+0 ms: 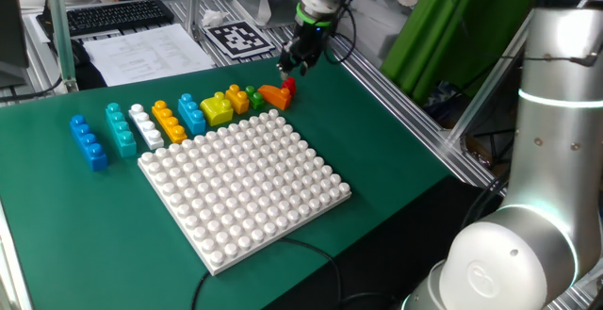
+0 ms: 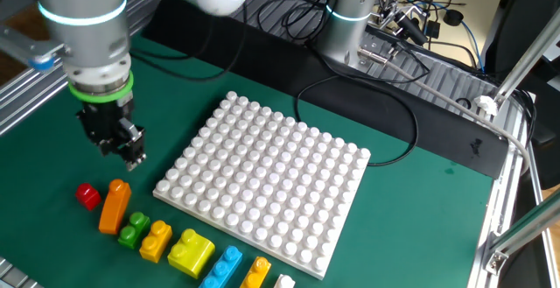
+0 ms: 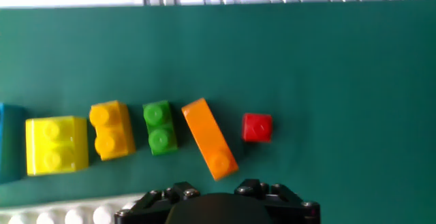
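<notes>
My gripper (image 1: 293, 71) hangs above the green table near the far end of the brick row, its two fingertips apart and nothing visible between them. In the wrist view the gripper shows only along the bottom edge. Ahead of it lie a slanted orange brick (image 3: 210, 139) and a small red brick (image 3: 257, 127). Left of these are a green brick (image 3: 160, 127), a yellow-orange brick (image 3: 112, 129) and a lime-yellow brick (image 3: 57, 145). A white studded baseplate (image 2: 267, 179) rests flat with no bricks on it.
Farther along the row stand a light-blue brick (image 1: 191, 114), an orange-yellow long brick (image 1: 169, 122), a white brick (image 1: 145, 127), a teal brick (image 1: 121, 131) and a dark-blue brick (image 1: 89, 143). Cables (image 2: 411, 130) run beside the baseplate. Table right of the red brick is bare.
</notes>
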